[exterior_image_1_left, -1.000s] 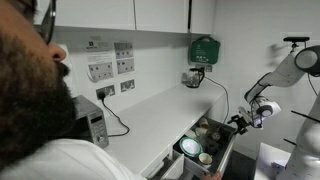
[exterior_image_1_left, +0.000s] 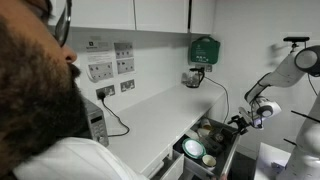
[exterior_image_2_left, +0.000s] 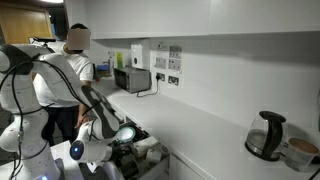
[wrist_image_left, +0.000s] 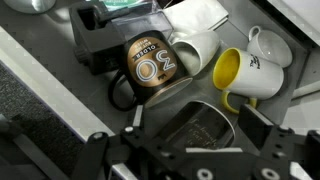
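Note:
In the wrist view my gripper is open above a drawer, its two dark fingers spread at the lower edge. Between them, lower down, lies a dark cup (wrist_image_left: 200, 124) with its wide rim showing; I cannot tell whether a finger touches it. A black mug with a brown label (wrist_image_left: 152, 64) lies just beyond. To its right are a small white cup (wrist_image_left: 196, 48), a yellow-and-white mug (wrist_image_left: 246, 76) and another white cup (wrist_image_left: 270, 44). From the first exterior view, the gripper (exterior_image_1_left: 240, 124) is at the drawer's far right end.
A black box-like object (wrist_image_left: 103, 38) sits beside the black mug. The drawer edge (wrist_image_left: 48, 94) runs along the left. Bowls (exterior_image_1_left: 193, 148) occupy the drawer's nearer end. A long, mostly clear counter (exterior_image_2_left: 205, 118) has a kettle (exterior_image_2_left: 265, 134) and a microwave (exterior_image_2_left: 134, 79). A person (exterior_image_2_left: 80, 75) stands nearby.
The person's head in the foreground has shifted and turned slightly. The arm and gripper look almost unmoved, and the drawer's contents show no clear change.

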